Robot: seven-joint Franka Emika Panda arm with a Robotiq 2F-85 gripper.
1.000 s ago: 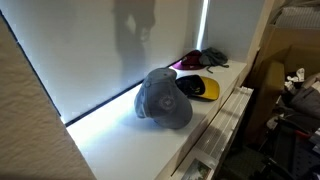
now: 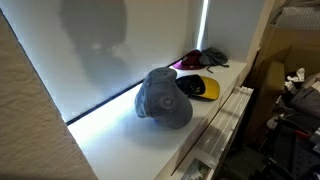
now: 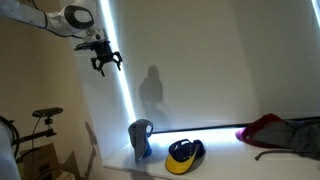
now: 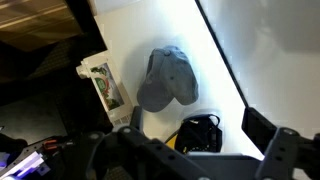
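Observation:
A grey cap (image 2: 165,98) rests on the white ledge (image 2: 112,150). Beyond it lies a black cap with a yellow brim (image 2: 200,87); in exterior view 2 this cap (image 3: 183,155) is to the right of the grey one (image 3: 140,140). My gripper (image 3: 107,67) hangs high above the ledge with its fingers apart and empty. From the wrist view, the grey cap (image 4: 166,78) shows ahead of the gripper, clear of both fingers. The black cap (image 4: 200,133) appears between the fingertips in the picture, but well below them.
At the ledge's far end lie a maroon cap (image 3: 262,128) and a dark grey cap (image 3: 297,138), touching. A pale wall (image 3: 200,60) rises behind the ledge. Bare ledge shows in front of the grey cap in exterior view 1.
The soft shadow on the wall has shifted left in exterior view 1. All the caps lie where they were.

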